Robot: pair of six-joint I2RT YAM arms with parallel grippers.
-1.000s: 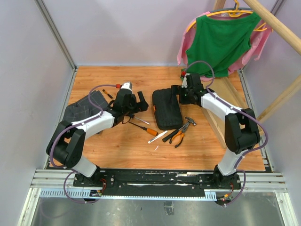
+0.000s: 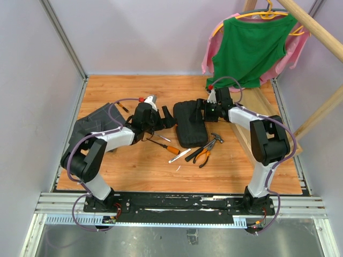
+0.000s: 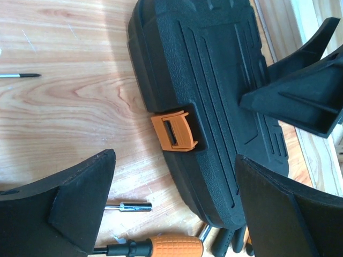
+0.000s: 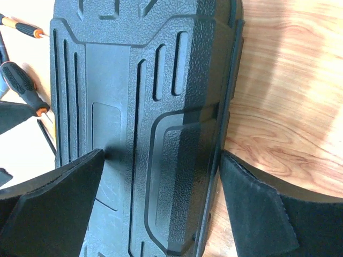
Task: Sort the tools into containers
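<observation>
A closed black tool case (image 2: 190,126) lies flat in the middle of the table, its orange latch (image 3: 174,131) facing left. My left gripper (image 2: 167,119) stands open just beside the case's left side; in the left wrist view its fingers are wide apart near the latch, with nothing held. Over the case's right edge is my right gripper, its fingers apart on either side of that edge. In front lie an orange screwdriver (image 2: 172,150), orange pliers (image 2: 203,155), a hammer (image 2: 217,137) and a silver tool (image 2: 180,156). The inside of the case is hidden.
A dark grey container or folded cloth (image 2: 97,122) lies at the left, with a small orange-and-black tool (image 2: 122,107) behind it. A wooden rack with a green top (image 2: 252,51) on hangers stands at the right. The table front is mostly clear.
My left gripper has moved right, nearer the case's latch side. The right arm has shifted slightly left, its gripper staying at the case's right edge. The case and tools look unmoved.
</observation>
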